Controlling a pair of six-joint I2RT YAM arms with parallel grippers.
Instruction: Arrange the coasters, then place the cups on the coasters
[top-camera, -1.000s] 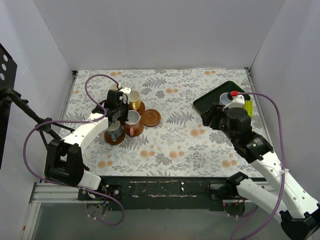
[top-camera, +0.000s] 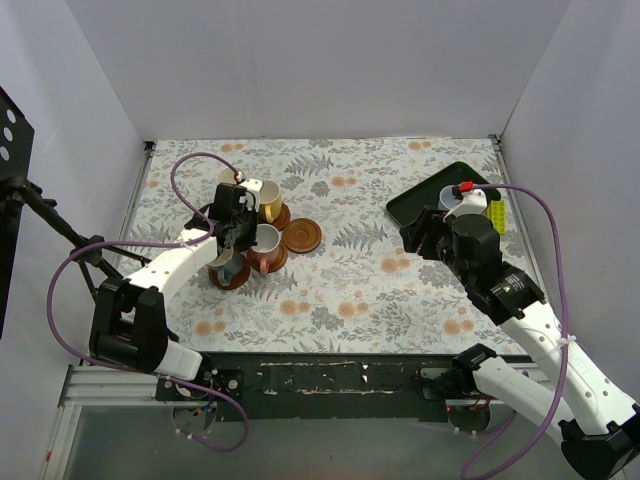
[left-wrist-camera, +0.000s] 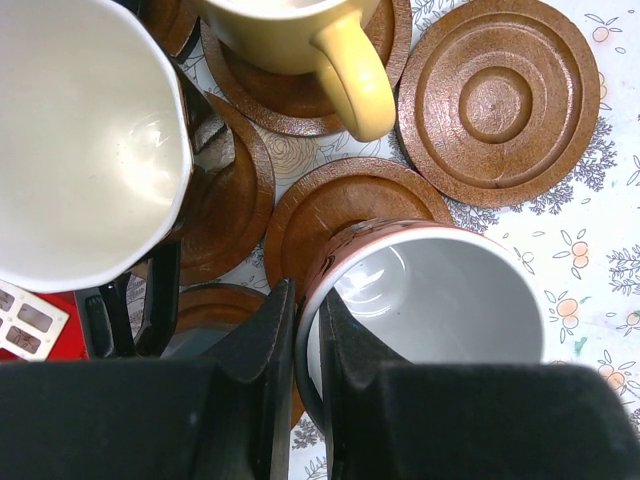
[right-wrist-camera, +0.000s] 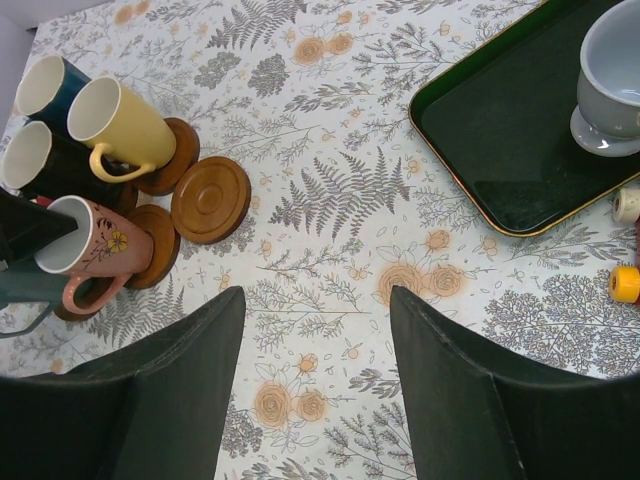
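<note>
The pink cup (right-wrist-camera: 112, 244) with a flower print is tilted over a brown coaster (right-wrist-camera: 158, 240) among the other cups on the left. In the left wrist view, the fingers of my left gripper are shut on its rim, one inside and one outside. To the right of the yellow cup (left-wrist-camera: 300, 35) lies an empty brown coaster (left-wrist-camera: 497, 100). On the tray (right-wrist-camera: 500, 170) at the far right stands a grey-white cup (right-wrist-camera: 612, 85). My right gripper hangs open over the cloth, with nothing between its fingers.
A black cup (right-wrist-camera: 60, 165) and a dark blue cup (right-wrist-camera: 50, 90) crowd beside the yellow one. A grey-blue cup (top-camera: 228, 267) stands close to the pink cup. The patterned cloth (top-camera: 340, 260) in the middle is free.
The pink cup has shifted slightly and tilted in my left gripper, which moved a little. The right arm stays almost where it was.
</note>
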